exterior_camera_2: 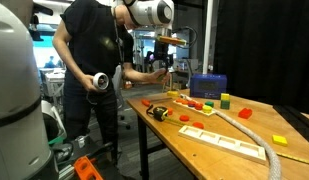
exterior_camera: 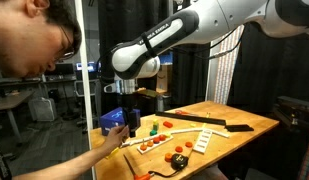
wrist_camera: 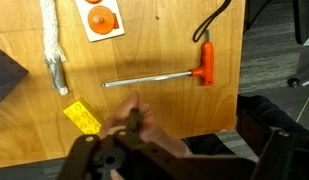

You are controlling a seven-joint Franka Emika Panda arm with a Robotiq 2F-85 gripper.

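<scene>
My gripper hangs above the table's end, fingers (wrist_camera: pixel 276 140) spread wide in the wrist view. A person's hand (wrist_camera: pixel 154 150) reaches in between and below the fingers; whether it holds anything is unclear. Beyond the hand lies a screwdriver with a red handle (wrist_camera: pixel 206 62) and a thin metal shaft. A yellow block (wrist_camera: pixel 82 116) rests to the left of the hand. In exterior view 1, the gripper (exterior_camera: pixel 125 101) points down, close over the hand (exterior_camera: pixel 118 135). Nothing shows gripped.
A blue box (exterior_camera_2: pixel 207 87) stands at the table's far end. Red and green pieces, a white tray (exterior_camera_2: pixel 222 142) and a long pale strip (exterior_camera_2: pixel 244 128) occupy the table (exterior_camera_2: pixel 199 155). The person (exterior_camera_2: pixel 92 60) stands beside the table, with an arm close to my gripper.
</scene>
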